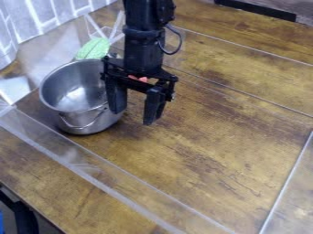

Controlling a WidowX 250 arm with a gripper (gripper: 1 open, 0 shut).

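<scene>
My black gripper (134, 99) hangs upper centre with its two fingers wide apart and pointing down, one at the right rim of a steel pot (71, 91), the other over bare wood to the right. The pot stands upright at the left, a wire handle on its front side. I cannot tell whether the left finger touches the pot.
Behind the pot lie a pale green striped item (93, 49) and a small red object (141, 79), partly hidden by my gripper. A white item (14, 89) sits at the left edge. The wooden table (221, 146) is clear to the right and front.
</scene>
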